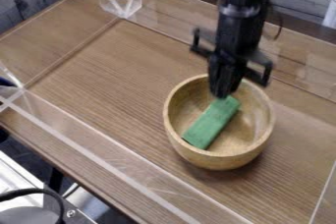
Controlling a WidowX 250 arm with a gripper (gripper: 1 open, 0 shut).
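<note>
A beige bowl (247,140) stands on the wooden table at the centre right, with a green block (209,122) lying inside it on a slant. My black gripper (226,75) is above the back of the bowl, motion-blurred, so its fingertips are unclear. The green block rests in the bowl below it, apart from most of the gripper's body.
The wooden table (92,81) is clear across its left and middle. A small clear plastic object (120,0) is at the back left. A dark cable (37,195) loops at the lower-left edge.
</note>
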